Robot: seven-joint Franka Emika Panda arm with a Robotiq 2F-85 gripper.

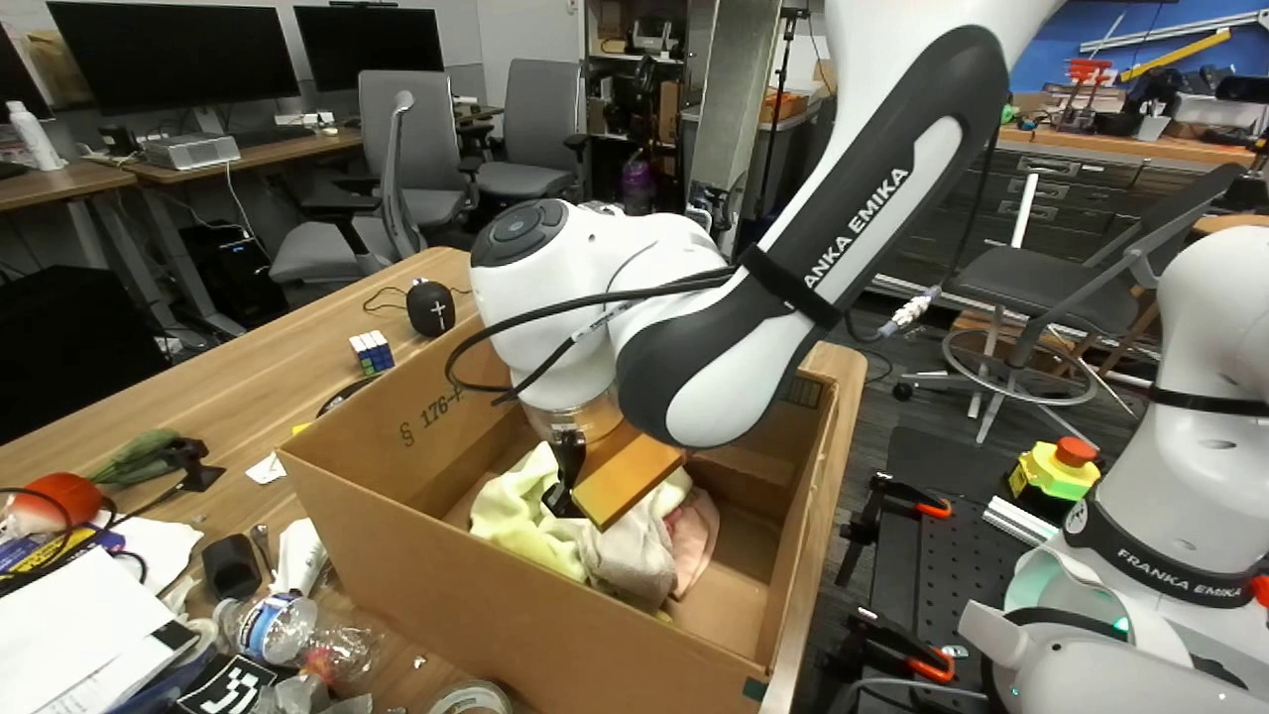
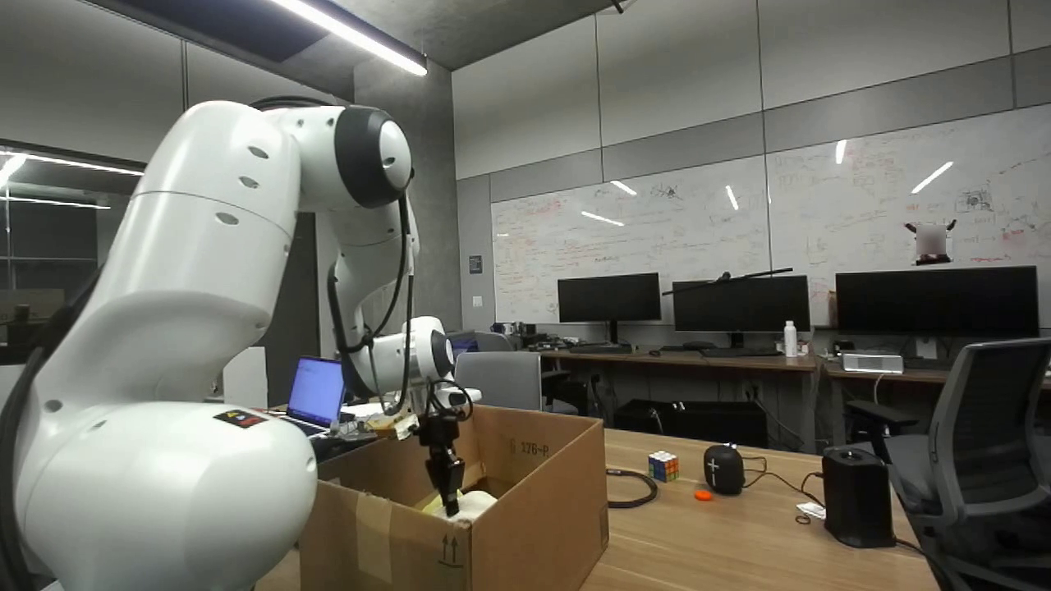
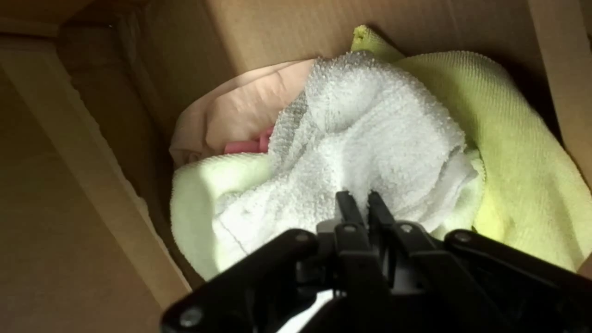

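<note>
Inside the cardboard box, a white terry cloth (image 3: 360, 133) lies bunched on top of a pile. My gripper is shut on this cloth, with a narrow fold of it between the two black fingertips. Around it are a yellow-green cloth (image 3: 505, 133), a pale green cloth (image 3: 191, 211) and a pink cloth (image 3: 244, 105). A small part of a red-pink object (image 3: 244, 146) shows among them. In exterior view 2 the black fingers (image 2: 448, 478) reach down to the white cloth (image 2: 478, 506); in exterior view 1 an orange-brown block on the wrist partly hides them.
The cardboard box (image 1: 500, 595) has tall walls around the gripper. Bare floor (image 1: 726, 595) shows at its right end. Beside the box stand a puzzle cube (image 1: 371, 351), a black speaker (image 1: 430, 307) and a plastic bottle (image 1: 268, 625). A second arm (image 1: 1178, 440) stands to the right.
</note>
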